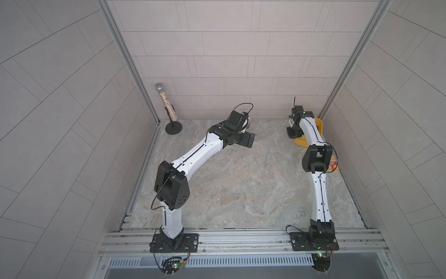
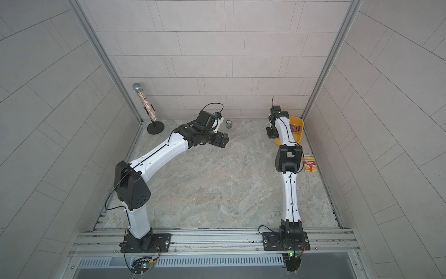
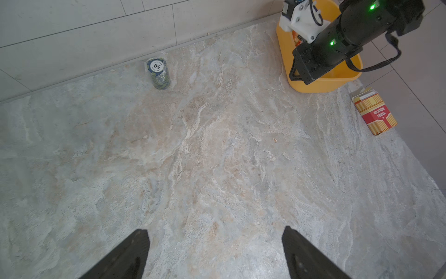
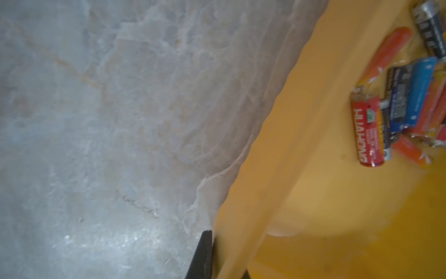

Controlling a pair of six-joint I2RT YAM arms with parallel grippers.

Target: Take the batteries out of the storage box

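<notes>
The yellow storage box (image 4: 334,195) stands at the far right of the table. Inside it, toward its far end, several loose batteries (image 4: 369,132) lie in a cluster, red, blue, orange and black. My right gripper straddles the box's near-left wall from above and is shut on its rim, one finger (image 4: 203,253) outside and the other mostly hidden behind the rim. My left gripper is open and empty, hanging over the middle-back of the table. In the top views the right arm covers part of the box.
A wrapped green roll labelled 50 (image 3: 159,74) stands near the back wall. A red-and-yellow carton (image 3: 374,112) lies right of the box, by the side wall. A microphone-shaped stand (image 1: 172,126) occupies the back left corner. Mid-table is bare.
</notes>
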